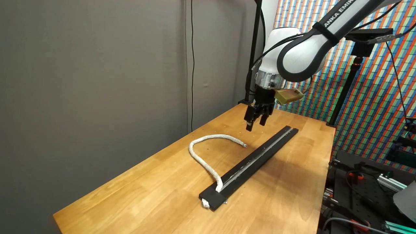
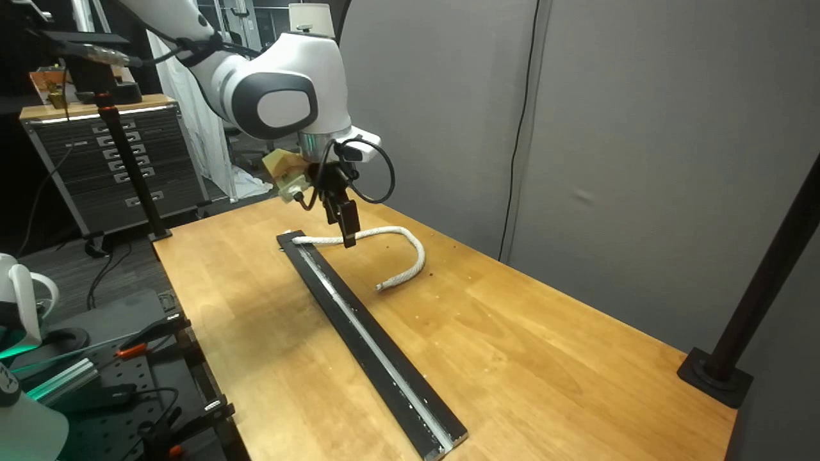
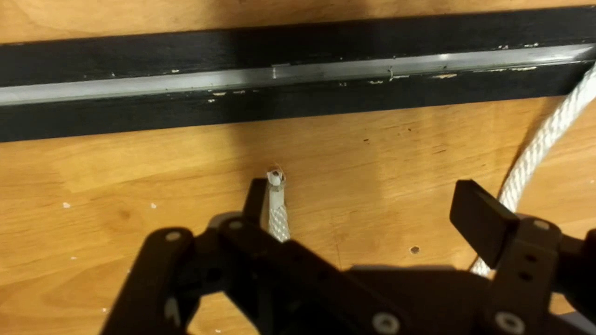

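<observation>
A white braided rope (image 1: 201,159) curves over the table, one end held at the near end of a long black channel (image 1: 262,154) with a pale groove. Its free end (image 3: 277,195) lies on the wood beside the channel, clear of the groove. My gripper (image 1: 255,127) hangs above the table, open and empty. In the wrist view the gripper has its fingers wide apart; the rope's free end shows just inside the left finger (image 3: 257,202), below it. Another stretch of rope passes behind the right finger (image 3: 480,223). Exterior view 2 shows the channel (image 2: 369,338) lying straight along the table.
A grey wall (image 1: 117,78) runs along the table's back edge. Black posts (image 2: 722,361) stand at its corners. Bare tabletop (image 2: 553,369) lies on both sides of the channel. A dark cart (image 1: 366,195) with tools stands beside the table.
</observation>
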